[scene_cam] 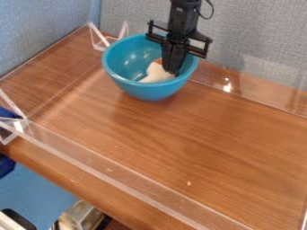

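A turquoise bowl (pixel 132 83) sits toward the back left of the wooden table. Inside it lies a pale, cream-coloured object (pixel 156 74) with a small orange part, partly hidden by the black gripper (pixel 171 68). The gripper reaches down into the bowl from above and looks shut; whether anything is between its fingertips is not clear at this size.
Most of the wooden tabletop (pixel 198 148) in front and to the right is clear. Clear plastic edging runs along the table's sides, with textured grey walls behind. A dark blue object shows at the far left edge.
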